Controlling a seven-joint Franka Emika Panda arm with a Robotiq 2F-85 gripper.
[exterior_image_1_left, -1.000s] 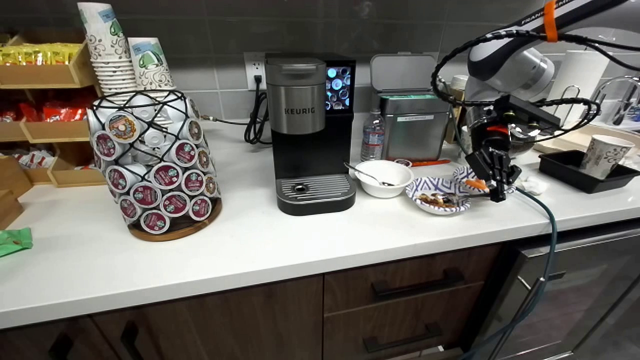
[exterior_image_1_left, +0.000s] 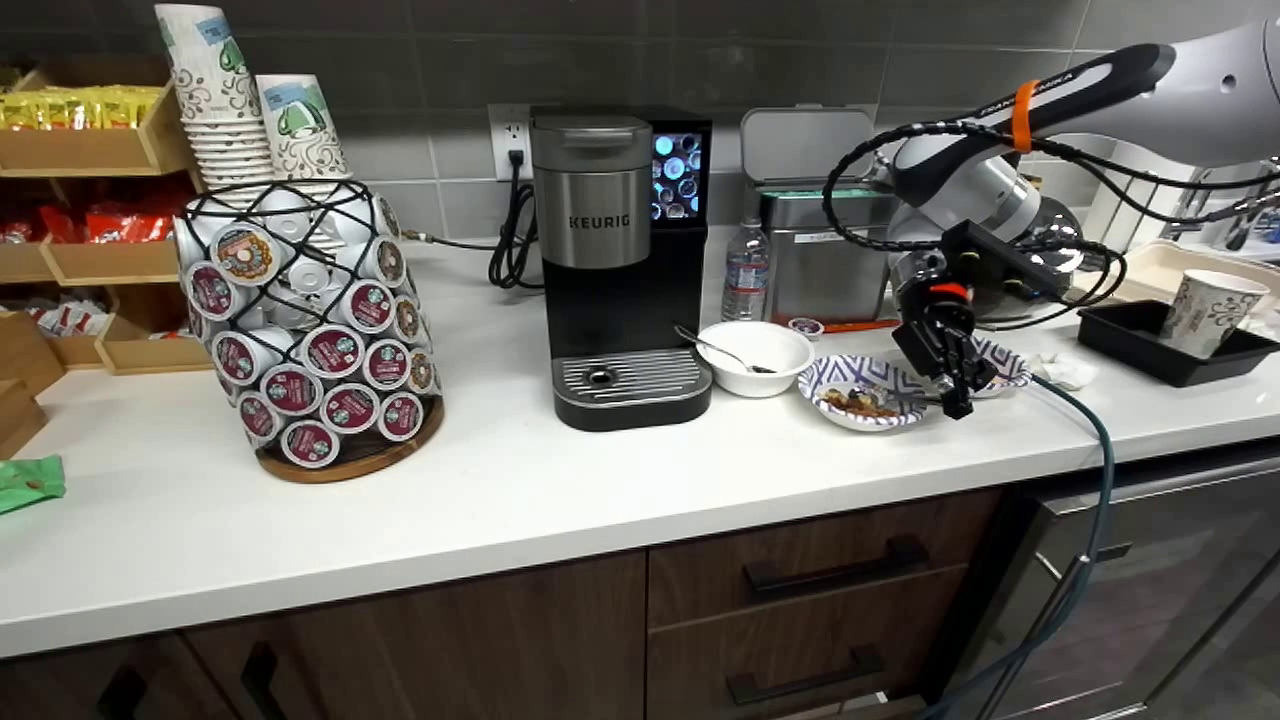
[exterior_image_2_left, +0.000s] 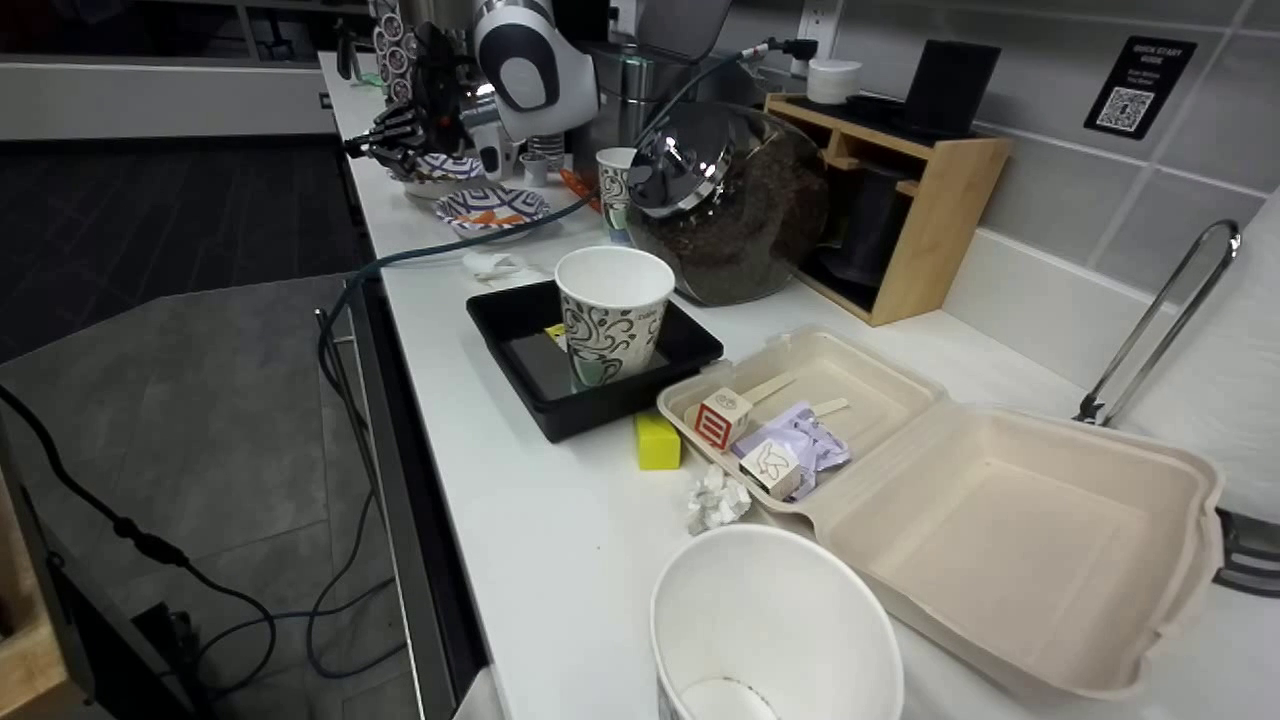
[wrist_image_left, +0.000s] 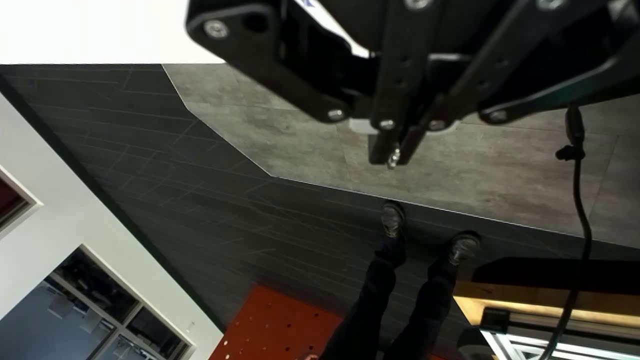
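Note:
In exterior view 1, a bowl with a purple-and-white pattern (exterior_image_1_left: 816, 382) holds some brown food. A metal utensil (exterior_image_1_left: 909, 397) lies with its head in that food, and its handle runs right to my gripper (exterior_image_1_left: 951, 402). The fingers are shut on the handle, low over the counter at the bowl's right side. From the wrist view, a small shiny metal end (wrist_image_left: 393, 158) pokes out between the closed fingertips; the bowl is mostly out of that view. Whether the utensil is a spoon or a fork cannot be made out.
A white bowl (exterior_image_1_left: 734, 341) with a spoon touches the patterned bowl's left side. Behind my gripper sits a second patterned bowl (exterior_image_2_left: 494, 196) with orange pieces. The coffee machine (exterior_image_1_left: 594, 198) stands farther left. A black tray (exterior_image_2_left: 510, 342) with a cup lies right. The front-left counter is clear except for a green packet at the left edge.
My arm and gripper have moved left with the utensil. The patterned bowl with brown food and the white bowl have both shifted slightly left.

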